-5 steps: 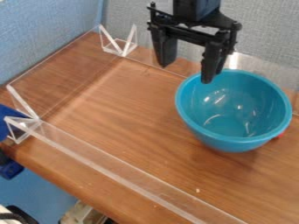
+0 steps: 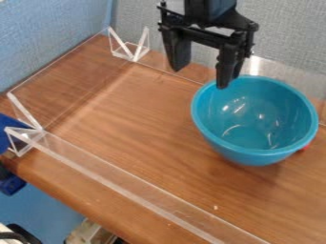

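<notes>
My black gripper (image 2: 200, 67) hangs at the top centre of the camera view, open, with its two fingers wide apart and nothing seen between them. Its right finger is over or just beside the rim of a turquoise bowl (image 2: 254, 124), which sits upright on the wooden table (image 2: 128, 143) at the right. The bowl's visible inside looks empty. A small red object peeks out at the bowl's right side, mostly hidden.
Clear plastic walls with clear triangular brackets (image 2: 128, 46) edge the table at the back, left and front. Blue objects (image 2: 10, 181) lie off the left edge. The table's left and middle are clear.
The gripper has shifted very slightly over the last second, staying above the bowl's back left. The bowl has not moved.
</notes>
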